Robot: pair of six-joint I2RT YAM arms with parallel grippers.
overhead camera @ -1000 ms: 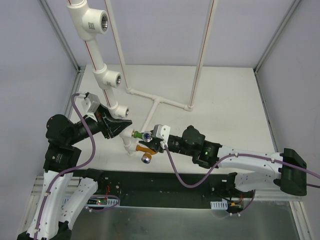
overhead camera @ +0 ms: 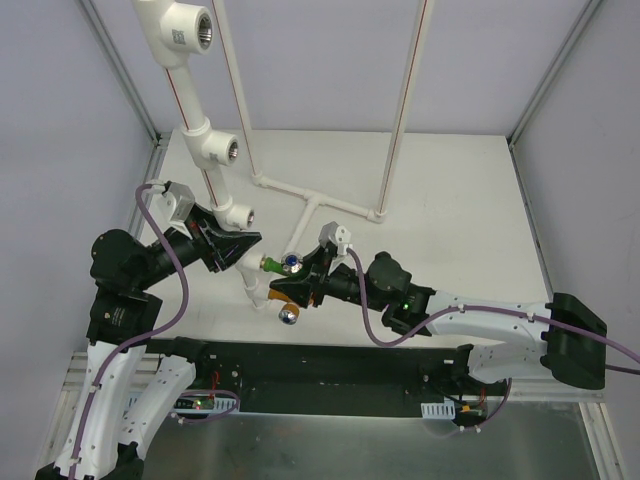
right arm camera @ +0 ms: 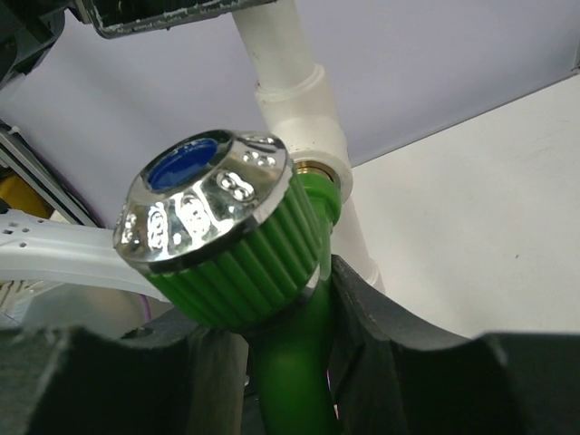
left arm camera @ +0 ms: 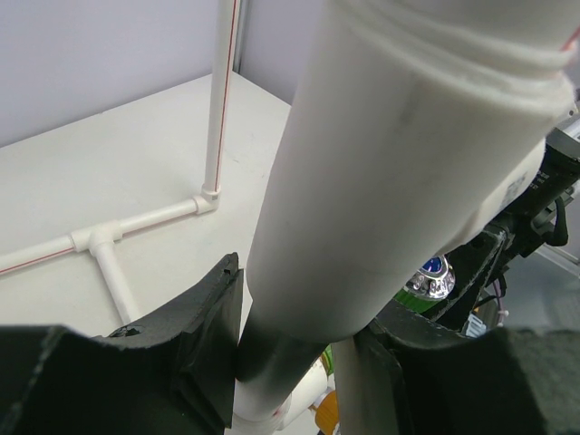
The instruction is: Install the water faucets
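A white pipe column with threaded side sockets (overhead camera: 218, 148) leans in at upper left. My left gripper (overhead camera: 232, 249) has its fingers around its lower stretch; in the left wrist view the white pipe (left arm camera: 362, 172) rises between the fingers. A green faucet with a chrome, blue-capped knob (right arm camera: 213, 213) has its brass end at a socket mouth (right arm camera: 317, 163). My right gripper has its fingers on either side of the green body; whether they press on it, I cannot tell. An orange faucet (overhead camera: 290, 312) sits below the green one.
A thinner white pipe frame (overhead camera: 315, 198) stands behind the column. The white board (overhead camera: 450, 210) is bare to the right. My two grippers are close together, with the faucets between them.
My right wrist has turned, its white part swinging up. The green faucet's knob sits slightly higher. The pipe column and left gripper have shifted slightly left.
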